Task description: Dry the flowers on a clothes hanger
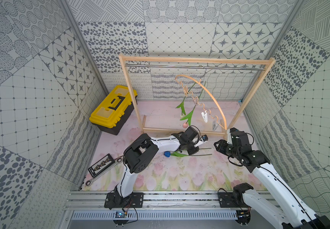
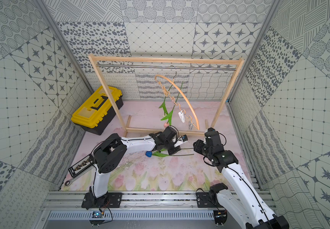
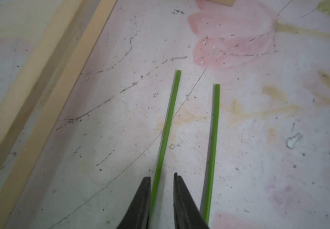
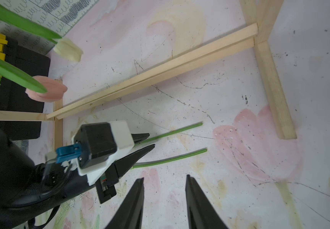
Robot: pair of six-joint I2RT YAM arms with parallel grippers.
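Observation:
Two tulips lie on the table, a blue one and another whose head my left arm hides. In the left wrist view their green stems run side by side: the upper stem and the blue tulip's stem. My left gripper is open above the upper stem, which passes between its fingers as seen from there; contact cannot be judged. My right gripper stands open and empty, right of the stems. From the wooden hanger hang a pink tulip and a white one, heads down. A white clip and a grey clip hang empty.
The wooden rack frames the hanger, its lower bar close behind the stems. A yellow and black toolbox stands at the left. A dark case and a wrench lie front left. The front table is otherwise clear.

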